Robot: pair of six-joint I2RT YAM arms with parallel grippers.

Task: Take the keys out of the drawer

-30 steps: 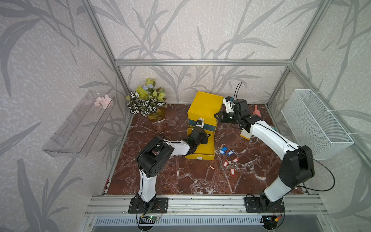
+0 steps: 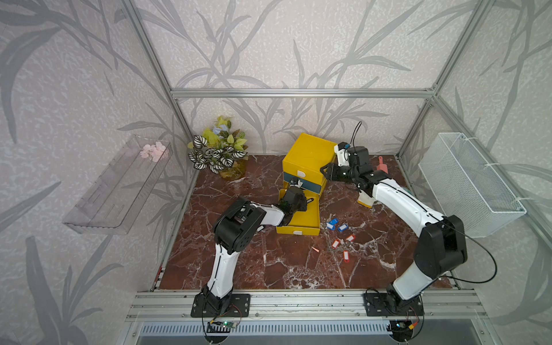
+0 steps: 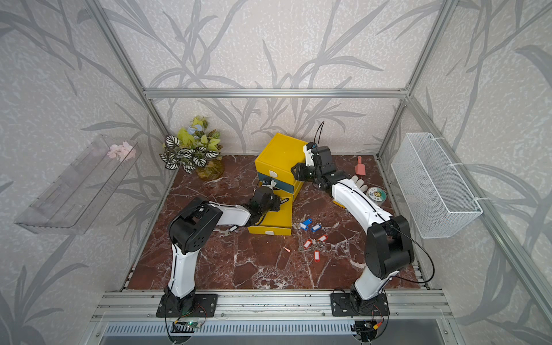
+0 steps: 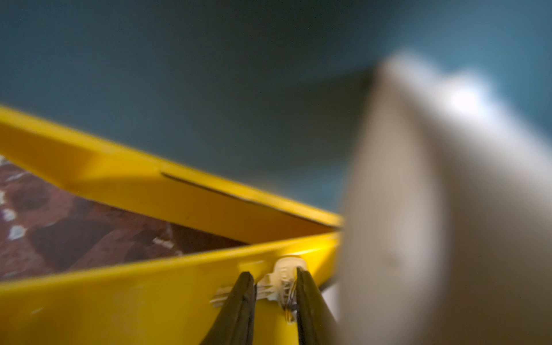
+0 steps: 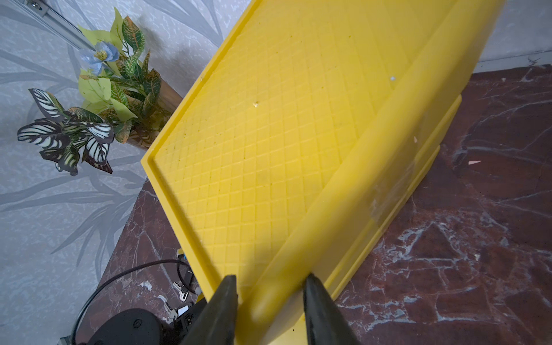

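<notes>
The bottom drawer (image 2: pixel 298 221) of the yellow drawer unit (image 2: pixel 307 150) is pulled out. My left gripper reaches into it at the back, open, its fingertips at a key (image 4: pixel 287 270) lying by the yellow drawer wall in the left wrist view. A large pale blurred shape hides the right of that view. My right gripper is partly open at the top side rim of the unit, the rim between its fingers; whether it grips it is unclear.
Red and blue key tags (image 2: pixel 346 255) lie on the marble right of the drawer. A plant (image 2: pixel 218 149) stands back left, a yellow item (image 2: pixel 364 201) and pink scoop (image 2: pixel 381 165) at the right. The front left table is largely clear.
The drawer unit has shifted slightly up and right in the top left view. The left arm has moved slightly right, while the right arm has barely moved.
</notes>
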